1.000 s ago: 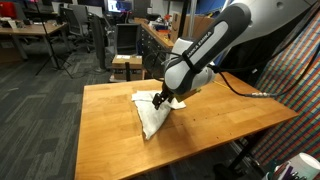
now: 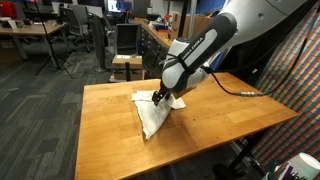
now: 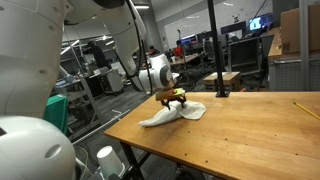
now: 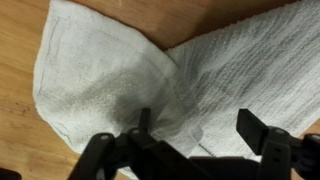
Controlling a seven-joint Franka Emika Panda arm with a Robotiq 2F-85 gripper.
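Observation:
A white cloth (image 2: 153,117) lies loosely spread and rumpled on the wooden table. In the wrist view, one part of the cloth (image 4: 95,75) folds over on the left, and a ribbed stretch runs off to the right. My gripper (image 2: 160,99) is low over the middle of the cloth, pointing down. Its dark fingers (image 4: 251,128) stand apart in the wrist view, with cloth beneath the gap and nothing visibly pinched. Whether the fingertips touch the cloth, I cannot tell. From the other side, the gripper (image 3: 173,102) is also right at the cloth (image 3: 190,110).
Bare table (image 2: 105,130) surrounds the cloth, with wide free room to the left and right. A pencil-like yellow stick (image 3: 306,108) lies at the far right in the second exterior view. Chairs and desks stand beyond the table.
The arm has shifted only very slightly above the cloth. The cloth lies as before.

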